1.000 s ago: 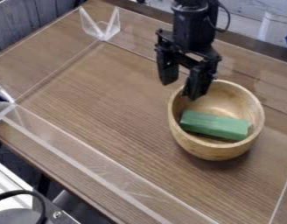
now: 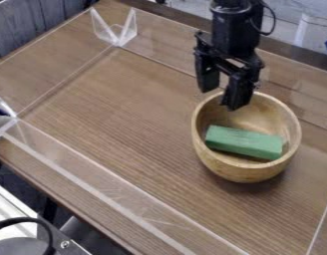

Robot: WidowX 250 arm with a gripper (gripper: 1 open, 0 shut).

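Observation:
My black gripper (image 2: 222,90) hangs open above the back rim of a wooden bowl (image 2: 207,155), with nothing seen between its fingers. A green rectangular block (image 2: 245,142) lies inside the bowl toward its front.
The wooden table (image 2: 107,110) is bare to the left of the bowl. Clear plastic strips and brackets (image 2: 115,31) run along the table's edges. A metal fitting with cables sits at the lower left.
The gripper has shifted slightly, rising a little from where it was over the bowl about a second ago. The bowl and green block look unmoved.

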